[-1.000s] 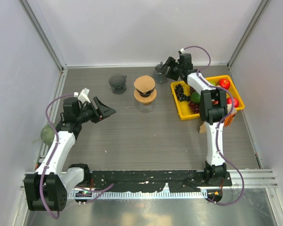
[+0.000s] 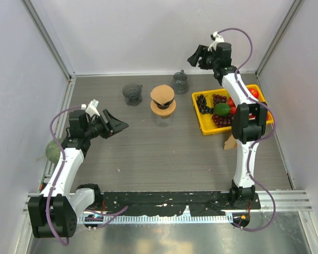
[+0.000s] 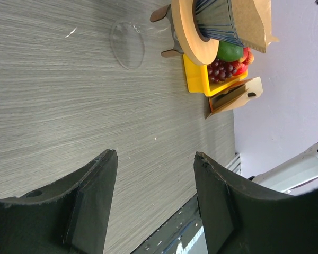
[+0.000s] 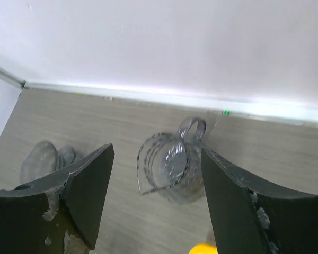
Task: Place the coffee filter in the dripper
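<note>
The dripper (image 2: 162,110), a wooden ring on a stand, stands mid-back of the table with a tan paper filter (image 2: 162,92) seated in it; in the left wrist view the filter (image 3: 245,21) shows striped sides. My left gripper (image 2: 113,125) is open over the table's left, apart from the dripper, fingers empty. My right gripper (image 2: 198,58) is open, raised at the back right over a glass pitcher (image 4: 175,169), with nothing between its fingers.
Another glass vessel (image 2: 132,94) stands back left. A yellow basket (image 2: 206,129) of fruit fills the right, with a cardboard piece (image 2: 228,144) nearby. A green round object (image 2: 52,151) lies at the left edge. The middle front is clear.
My right gripper has risen and moved back and right, away from the glass pitcher, which stays on the table. The left arm is almost unmoved.
</note>
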